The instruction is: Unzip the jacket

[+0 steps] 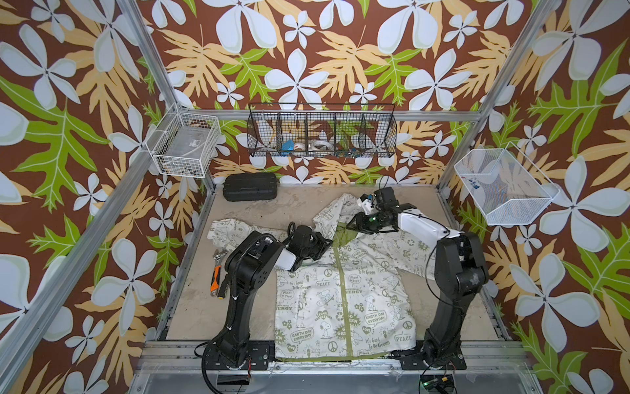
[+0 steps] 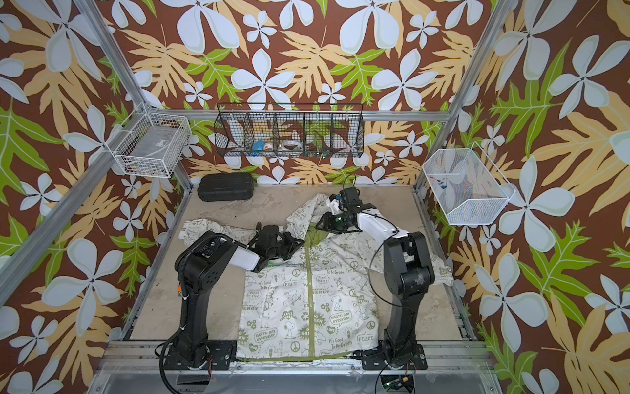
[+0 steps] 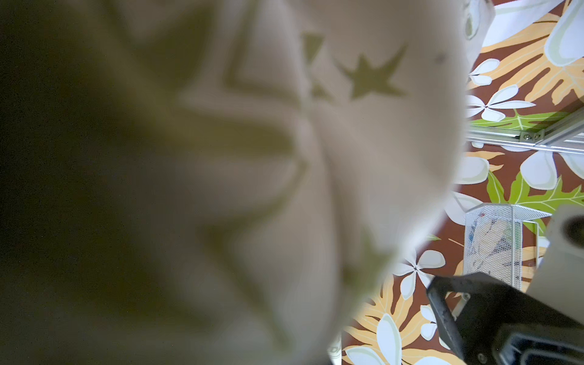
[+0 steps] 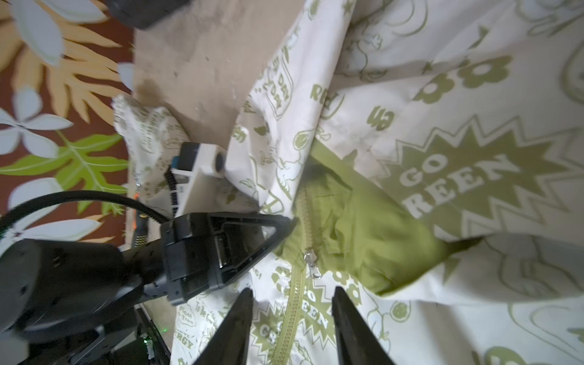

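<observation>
The white jacket (image 1: 341, 308) with green prints lies front up, its green zipper strip (image 2: 310, 308) running down the middle. Beside the green collar (image 4: 389, 243), the zipper pull (image 4: 311, 264) shows in the right wrist view. My left gripper (image 1: 323, 244) is at the jacket's upper left, shut, with fabric filling much of the left wrist view; nothing clearly shows between its fingers. My right gripper hangs open above the zipper just below the pull, its fingers empty.
A black case (image 1: 249, 187) lies at the back left, an orange-handled wrench (image 1: 216, 279) at the left. Wire baskets (image 2: 288, 131) hang on the back rail and both sides. Bare table shows around the jacket's edges.
</observation>
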